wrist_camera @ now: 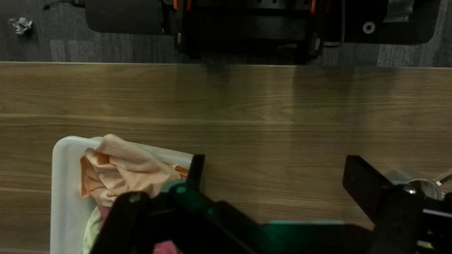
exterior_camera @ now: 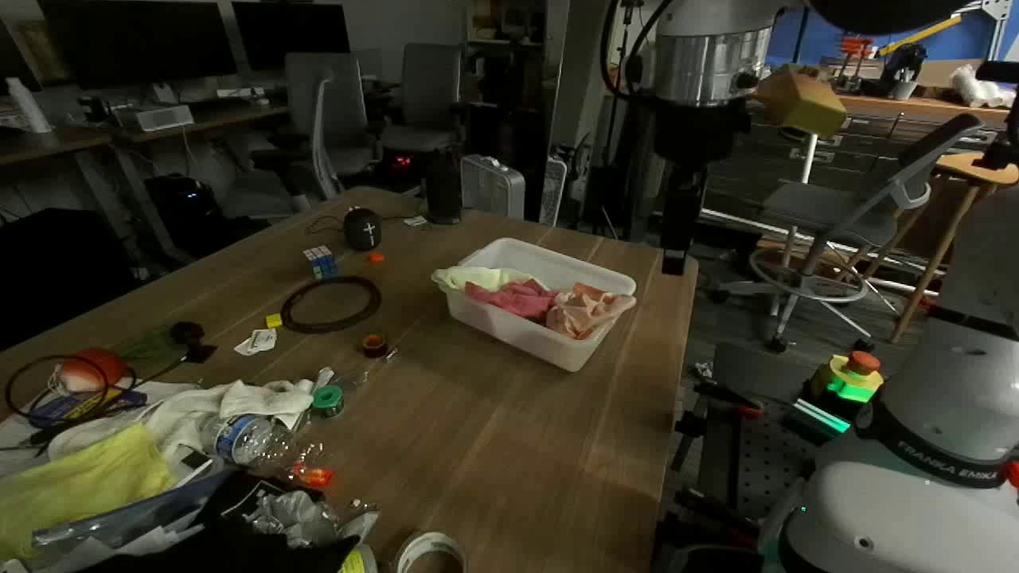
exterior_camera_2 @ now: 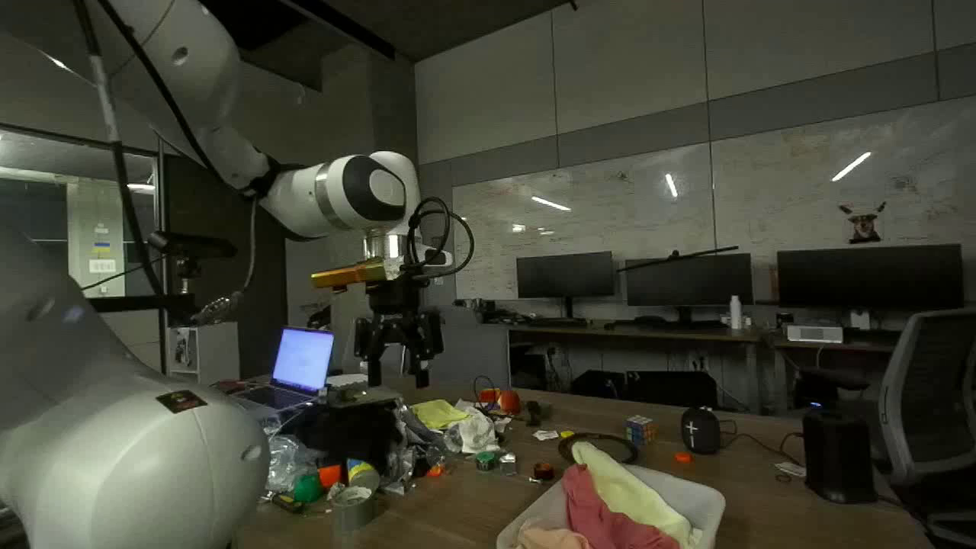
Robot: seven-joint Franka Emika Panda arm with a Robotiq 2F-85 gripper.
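A white plastic bin (exterior_camera: 513, 325) stands on the wooden table, holding a pale yellow cloth (exterior_camera: 489, 278), a pink-red cloth (exterior_camera: 516, 299) and a peach cloth (exterior_camera: 579, 310). In the wrist view the bin (wrist_camera: 62, 194) lies at the lower left, its peach cloth (wrist_camera: 127, 169) draped up to the rim. My gripper is open high above the table, with only bare wood seen between its fingers. From the second exterior view the gripper (exterior_camera_2: 399, 375) points straight down, fingers apart. Its black body hides part of the bin in the wrist view.
Clutter fills one end of the table: a yellow cloth (exterior_camera: 91, 482), a plastic bottle (exterior_camera: 250, 439), a green tape roll (exterior_camera: 327, 399). A brown cable ring (exterior_camera: 330, 305), a puzzle cube (exterior_camera: 320, 262) and a round speaker (exterior_camera: 363, 229) lie past the bin. Table beside the bin is clear.
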